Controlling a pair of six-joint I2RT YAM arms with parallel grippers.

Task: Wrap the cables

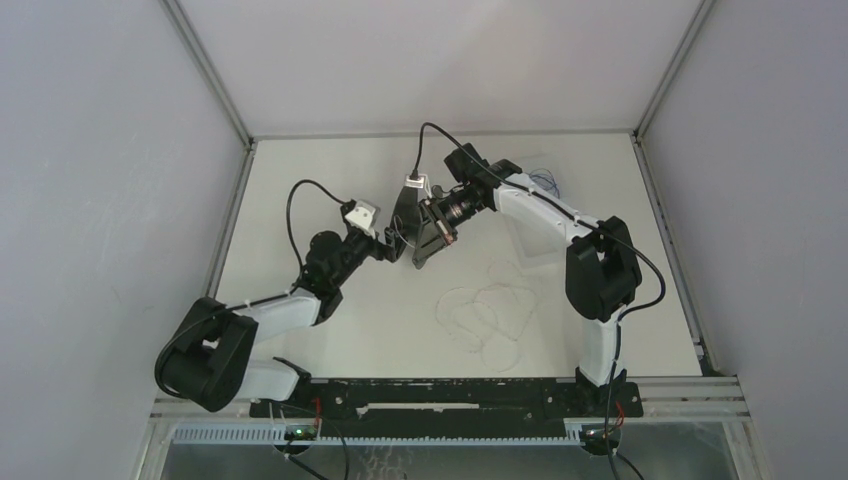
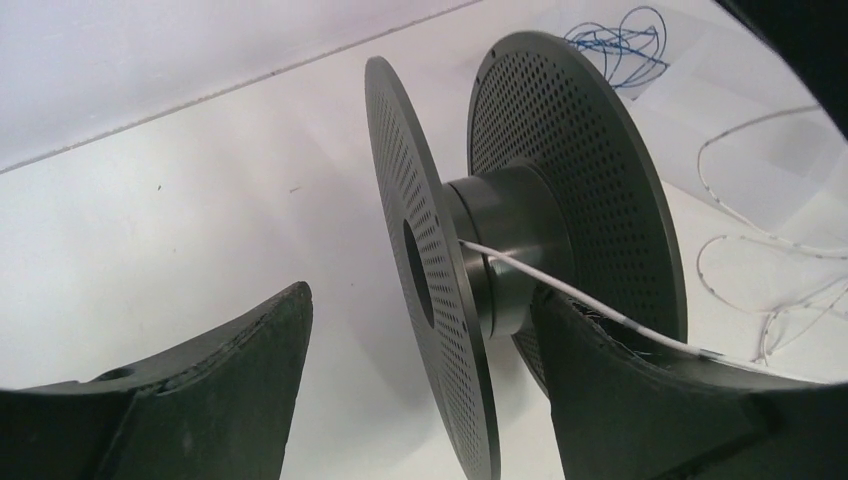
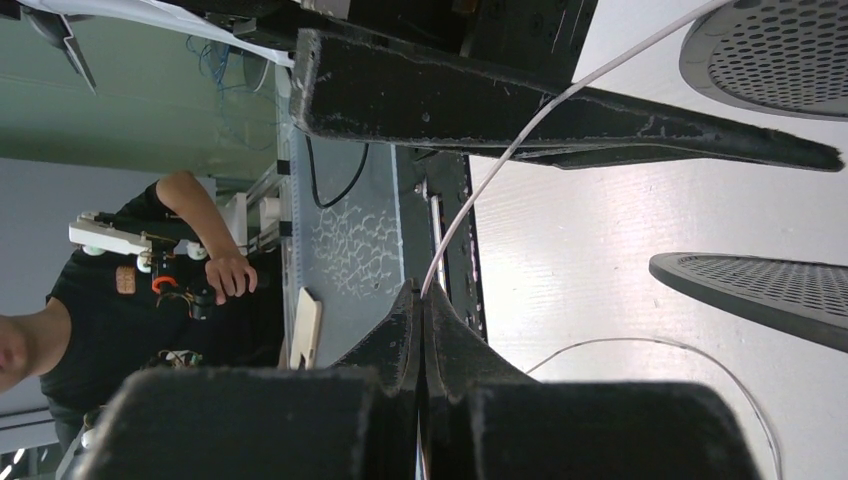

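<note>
A dark grey spool (image 1: 404,216) with two perforated discs stands on the white table. In the left wrist view, the spool's nearer disc (image 2: 408,165) appears between the fingers of my open left gripper; whether they touch it I cannot tell. My right gripper is shut on a thin white cable (image 3: 497,162), which runs from its fingertips up past a left-gripper finger (image 3: 570,115) towards the spool. In the left wrist view, the cable (image 2: 590,300) reaches the hub beside the nearer disc. Loose cable (image 1: 487,303) lies in loops on the table.
A clear box (image 1: 541,246) with a blue cable bundle (image 1: 543,180) sits at the right, partly beneath the right arm. The table's left back area is bare. A person (image 3: 190,260) shows beyond the front edge in the right wrist view.
</note>
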